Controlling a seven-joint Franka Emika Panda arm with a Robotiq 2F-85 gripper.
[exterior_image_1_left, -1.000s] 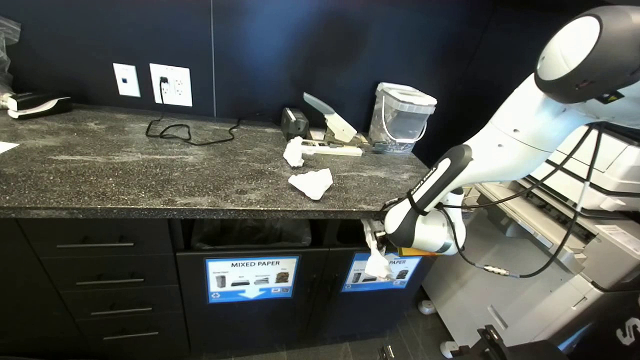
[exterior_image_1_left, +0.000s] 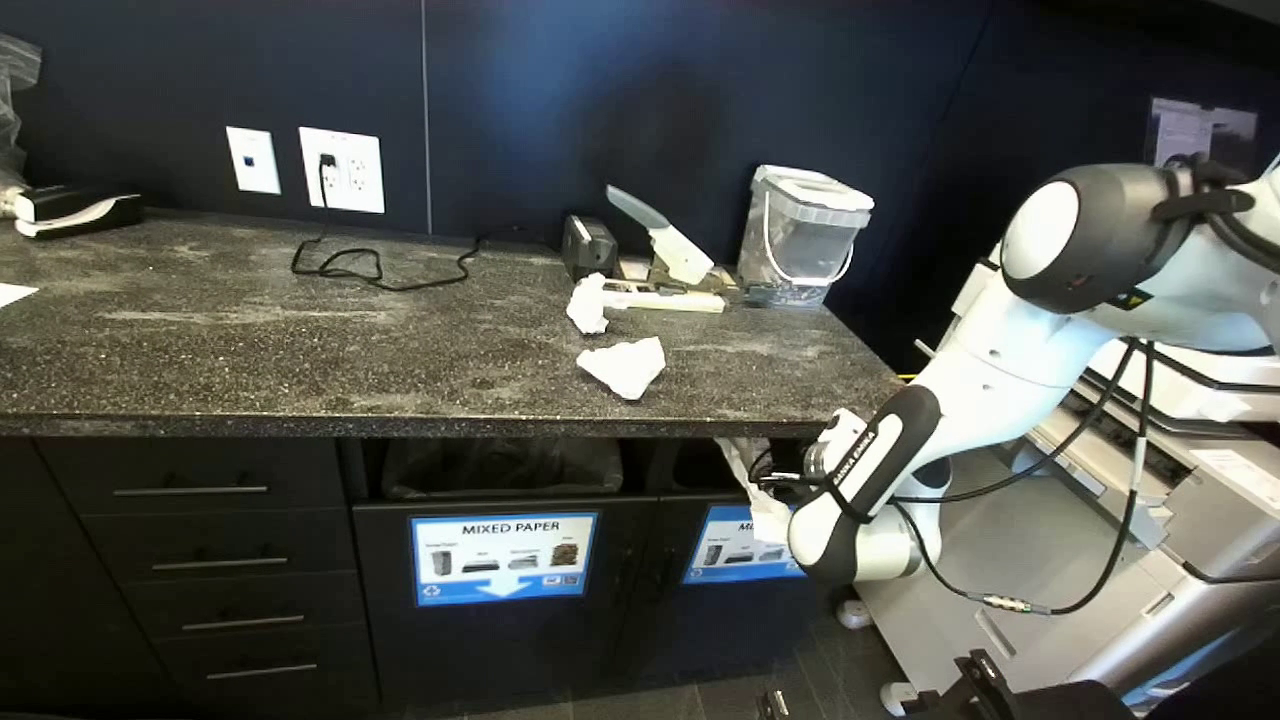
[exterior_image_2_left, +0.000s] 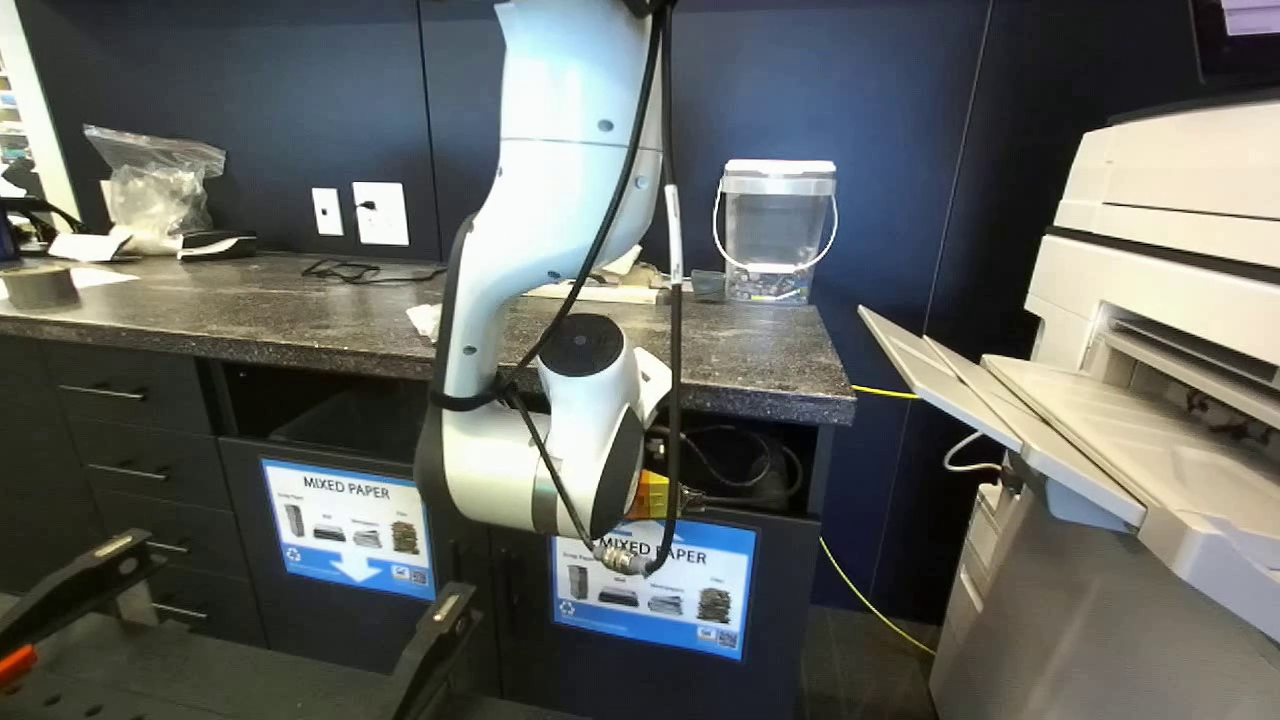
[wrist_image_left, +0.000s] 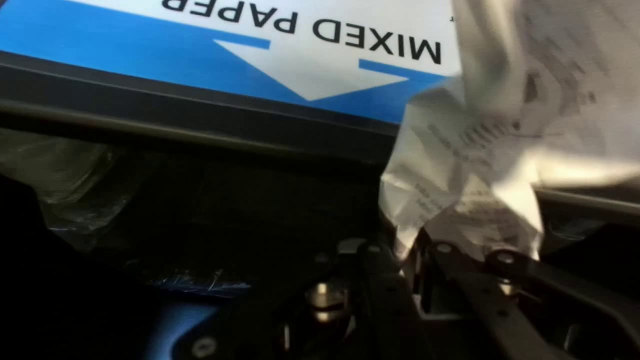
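Note:
A crumpled sheet of printed paper (wrist_image_left: 474, 174) is pinched in my gripper, whose dark fingers are closed on its lower end in the wrist view. The paper (exterior_image_1_left: 764, 510) hangs in front of the right-hand bin at its opening, partly covered by the arm in exterior view 1. Below the counter, the opening of the left bin (exterior_image_1_left: 504, 470) shows a clear liner. Two white crumpled papers, one nearer the front (exterior_image_1_left: 624, 366) and one farther back (exterior_image_1_left: 588, 305), lie on the counter. The fingers are hidden behind the arm in exterior view 2.
The dark counter (exterior_image_1_left: 396, 384) overhangs both bin openings, its front edge close above my hand. A stapler (exterior_image_1_left: 675, 250) and a clear lidded bucket (exterior_image_1_left: 806, 234) stand at the back. The printer (exterior_image_2_left: 1152, 348) is to the right. The counter's left half is mostly bare.
The arm has come down and its wrist has turned, sitting lower before the right-hand bin. The paper is still in my gripper and is now more hidden by the arm. Both counter papers stayed put.

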